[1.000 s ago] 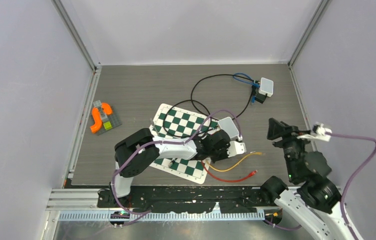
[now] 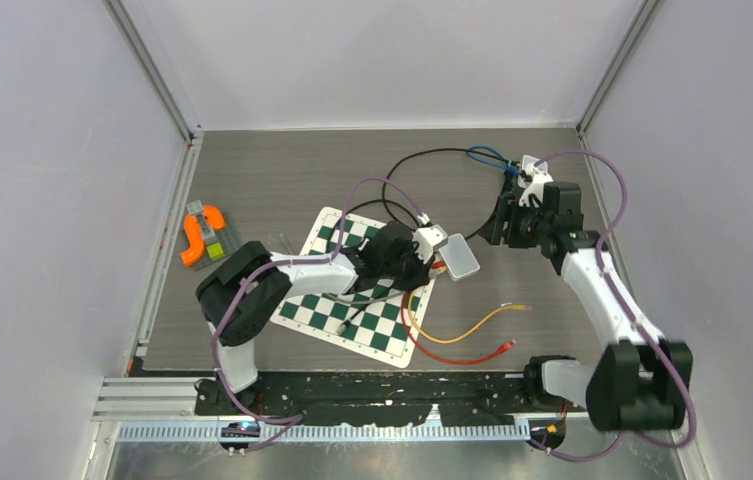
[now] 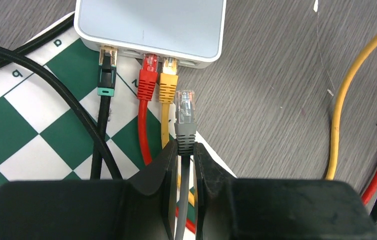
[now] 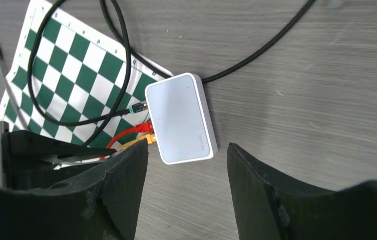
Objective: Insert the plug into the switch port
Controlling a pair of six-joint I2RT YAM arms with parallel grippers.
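In the left wrist view a grey cable's clear plug [image 3: 185,107] points up at the white switch box [image 3: 151,25], a short gap below its port side. My left gripper is shut on the plug's grey boot. Black, red [image 3: 147,75] and yellow [image 3: 168,80] plugs sit in the switch's ports, left of the held plug's line. The right gripper stands part open with nothing between its fingers, the switch box [image 4: 181,117] showing beyond them in the right wrist view. From above, it hangs to the right of the box.
A green-and-white checkered mat [image 2: 392,325] lies under the left arm. Loose yellow [image 2: 492,315] and red [image 2: 472,358] cable ends lie in front of the switch. An orange-and-grey block piece [image 2: 207,235] sits far left. Bare table surrounds the box's right side.
The left arm has moved left and back, beside the switch's port side. My right arm has swung in from the front right, toward the back and left, nearer the switch.
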